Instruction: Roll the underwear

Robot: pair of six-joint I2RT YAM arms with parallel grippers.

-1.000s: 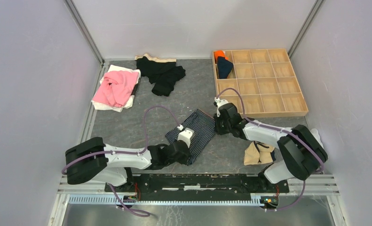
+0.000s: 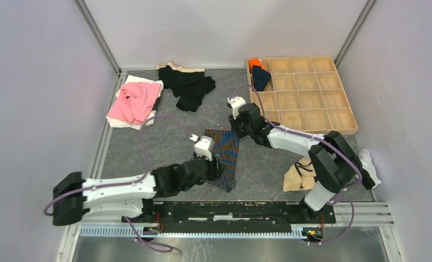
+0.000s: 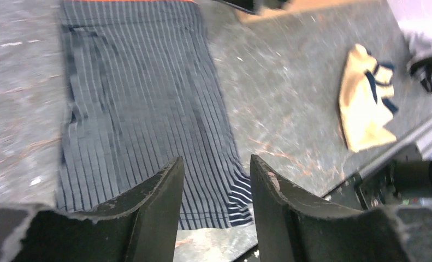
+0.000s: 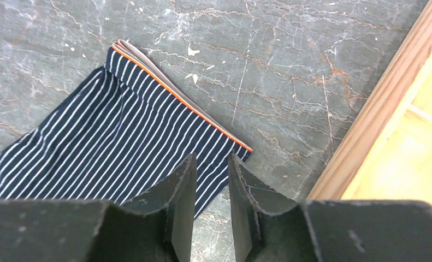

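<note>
The navy underwear with thin white stripes lies flat on the floor; in the top view its striped cloth point(image 2: 228, 150) runs lengthwise between both arms. Its orange-edged waistband point(image 4: 183, 102) shows in the right wrist view. My left gripper stands with fingers apart above the lower end, where a corner point(image 3: 240, 199) is turned over. My right gripper is at the waistband's right corner, its fingers also apart. Cloth passes behind the left finger point(image 4: 187, 180) there, and none is clearly pinched.
At the back right stands a wooden divided box point(image 2: 306, 93) with an orange and a navy item in one corner. Black cloth point(image 2: 186, 87), a pink-and-white pile point(image 2: 134, 103) and beige cloth point(image 2: 300, 176) lie around. Bare floor shows left of the underwear.
The underwear has turned from slanted to nearly straight. My right gripper moved left and slightly away with its corner. My left gripper has come up off the lower end.
</note>
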